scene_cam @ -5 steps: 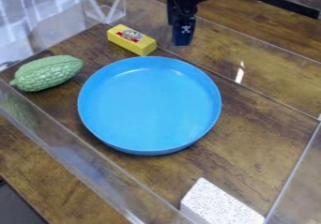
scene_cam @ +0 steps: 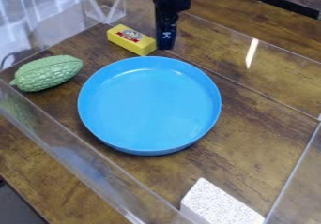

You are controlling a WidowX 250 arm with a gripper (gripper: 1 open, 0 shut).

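My black gripper (scene_cam: 166,38) reaches down from the top centre, just right of a yellow box (scene_cam: 131,39), its tips low near the wooden table. It is open, though the space between the fingers is hard to make out. A large blue plate (scene_cam: 149,104) lies in the middle. A green bitter-melon-like vegetable (scene_cam: 47,72) lies at the left.
A white speckled block (scene_cam: 220,202) lies at the bottom right. Clear plastic walls border the wooden table (scene_cam: 238,120). Bare wood stretches to the right of the plate and at the back right.
My gripper has moved left and slightly down, closer to the yellow box. The plate, vegetable and block have stayed where they were.
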